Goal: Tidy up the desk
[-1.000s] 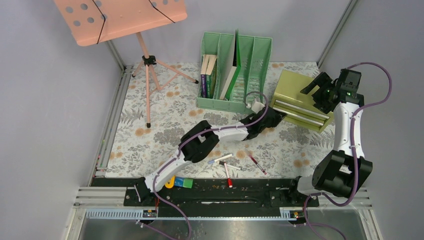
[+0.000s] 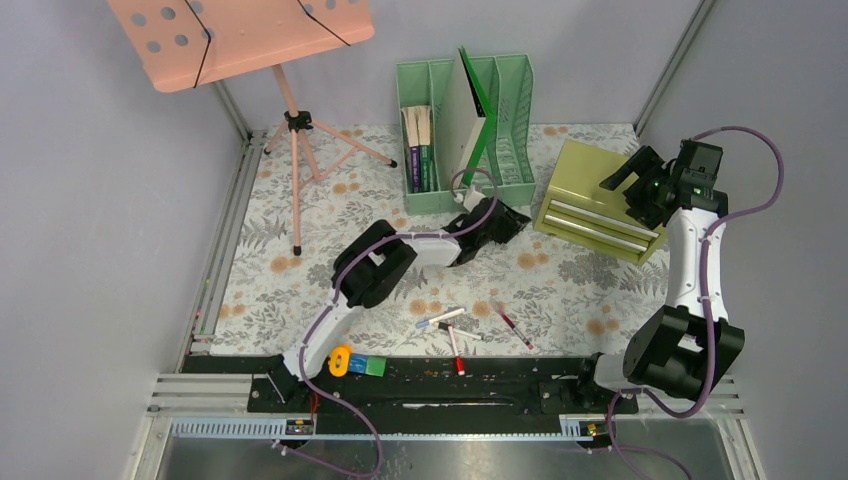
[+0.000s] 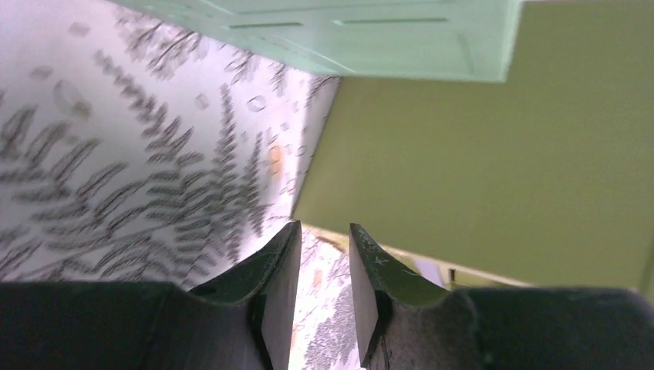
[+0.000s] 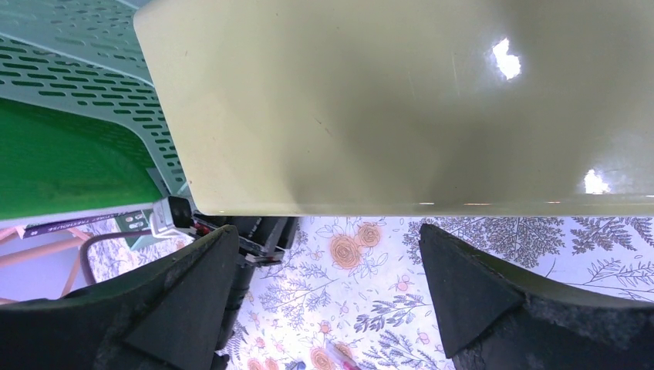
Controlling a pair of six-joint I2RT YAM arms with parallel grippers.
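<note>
The green file rack (image 2: 515, 130) holds books and a green binder (image 2: 463, 130). To its right sits the olive drawer box (image 2: 590, 175). My left gripper (image 2: 520, 222) is low at the rack's front, left of the box; in the left wrist view its fingertips (image 3: 362, 243) are slightly apart with nothing seen between them. My right gripper stands open over the box's top, empty. Several markers (image 2: 511, 325) lie loose on the floral mat (image 2: 360, 250) toward the front.
A pink music stand (image 2: 295, 200) occupies the back left. A yellow-and-blue object (image 2: 339, 361) lies on the front edge beside the left arm's base. The left-front mat is mostly clear.
My left gripper has moved left, away from the box front. The rack has shifted slightly left and toward the back. The right arm is almost unmoved.
</note>
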